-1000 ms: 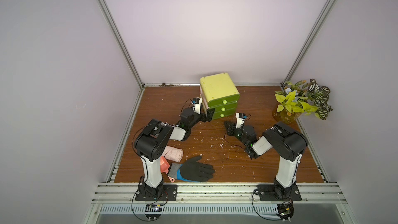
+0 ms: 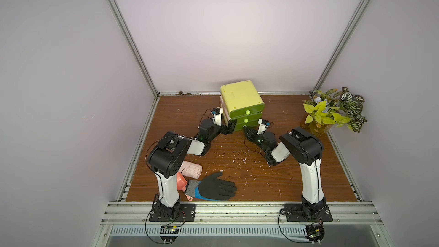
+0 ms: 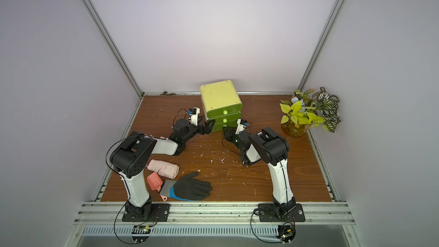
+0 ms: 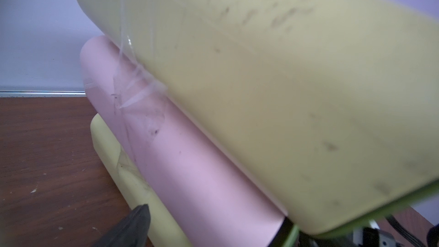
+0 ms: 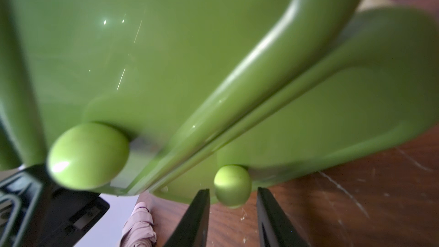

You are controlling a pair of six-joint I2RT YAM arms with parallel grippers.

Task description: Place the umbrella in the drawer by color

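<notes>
A drawer cabinet [image 2: 241,96] with a yellow top and green fronts stands at the back; its drawers look shut. In the right wrist view, my right gripper is open, its fingertips on either side of the round bottom knob [image 5: 233,183]; contact cannot be made out. The middle knob [image 5: 89,156] shows up close on the left. My left gripper [image 2: 228,127] is open and empty at the cabinet's left front corner; one dark finger [image 4: 130,228] shows near the pink and yellow side wall. A rolled pink umbrella [image 3: 163,168] lies on the table at the front left.
A dark glove [image 2: 217,187] with a blue edge and a red scoop [image 3: 155,181] lie near the front left. A potted plant [image 2: 320,114] stands at the right. Mid-table is open wood with small white scraps.
The left arm and the cabinet have stayed put.
</notes>
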